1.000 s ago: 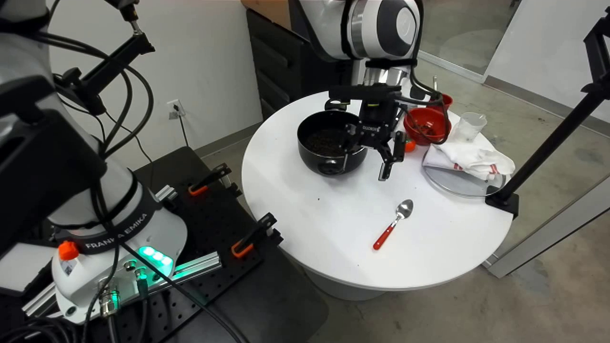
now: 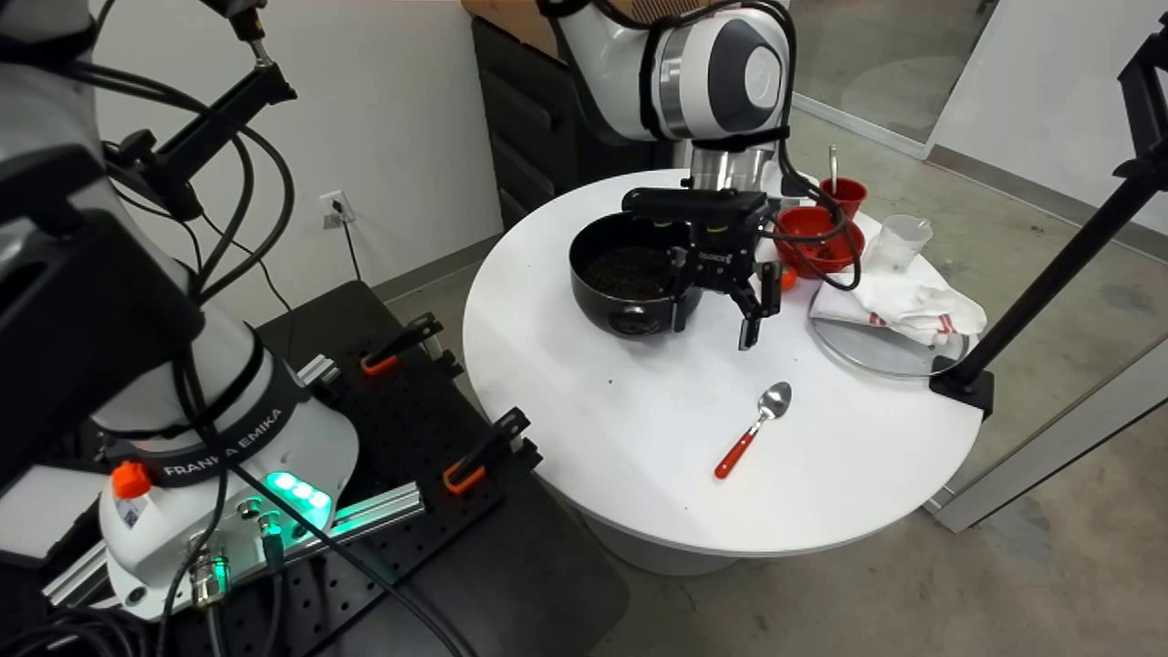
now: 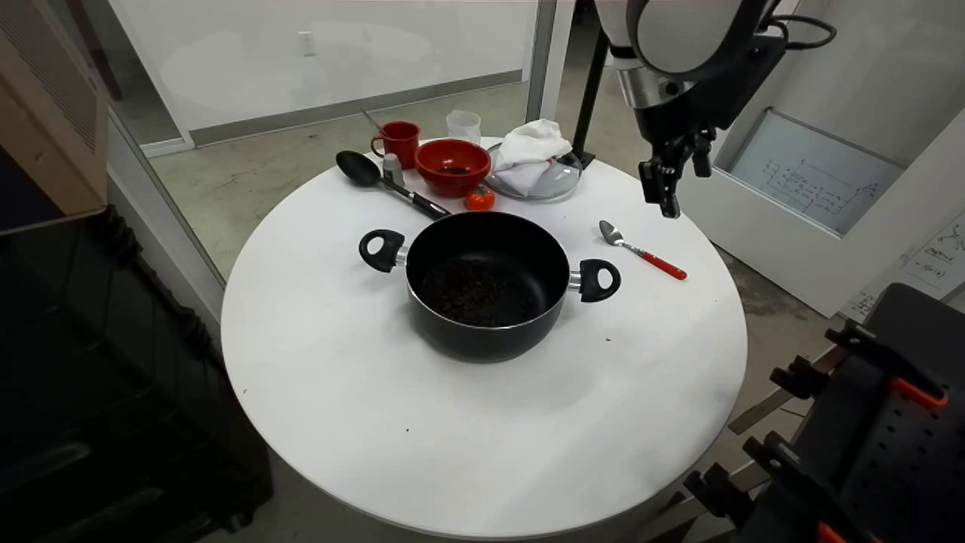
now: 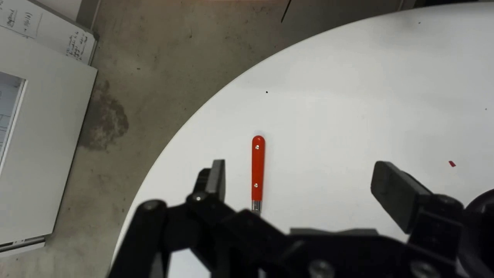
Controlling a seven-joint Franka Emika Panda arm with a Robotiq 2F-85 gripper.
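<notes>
A spoon with a red handle and a metal bowl (image 2: pixel 774 401) lies on the white table, apart from everything else. In the wrist view its red handle (image 4: pixel 257 162) shows between my widely spread fingers, nearer the left one; the spoon's bowl is hidden behind the gripper body. My gripper (image 2: pixel 714 325) is open and holds nothing. It hangs in the air above the table, clear of the spoon (image 3: pixel 658 262), as the second exterior view shows.
A black two-handled pot (image 3: pixel 484 339) with dark bits inside stands mid-table. Behind it are a black ladle (image 3: pixel 359 168), red bowl (image 3: pixel 452 184), red mug (image 3: pixel 400 140), tomato (image 3: pixel 479 199), clear cup (image 3: pixel 463 125) and white cloth (image 3: pixel 534 145) on a lid. The table's front is bare.
In exterior view 1 my gripper has shifted slightly to the right, and the arm above it has changed its angle a little. The spoon and pot have stayed in place.
</notes>
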